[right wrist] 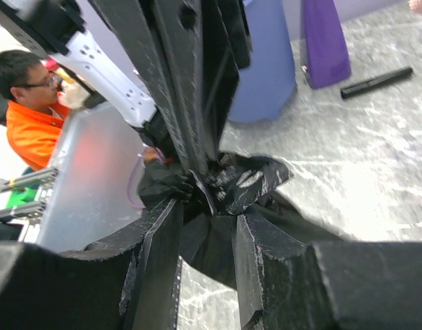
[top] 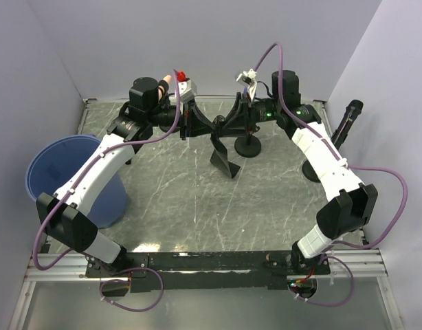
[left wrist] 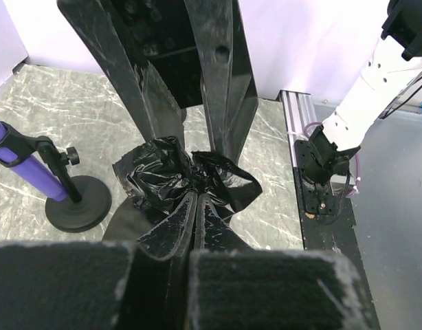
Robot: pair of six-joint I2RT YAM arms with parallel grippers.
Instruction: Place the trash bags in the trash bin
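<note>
A black trash bag [top: 222, 158] hangs between my two grippers over the middle of the worktop, its crumpled top [left wrist: 156, 175] gathered where they meet. My left gripper [top: 207, 126] comes from the left, shut on the bag's top. My right gripper [top: 227, 125] faces it from the right, its fingers around the crumpled top; how far they are closed is hard to tell. In the right wrist view the bag's loose lower part [right wrist: 218, 251] hangs below the fingers. The blue trash bin [top: 111, 199] stands at the left edge.
A purple item on a round stand [top: 247, 146] stands behind the bag, and another black stand [top: 311, 172] is at the right. A black marker [right wrist: 376, 82] lies on the worktop. The front middle of the worktop [top: 197, 213] is clear.
</note>
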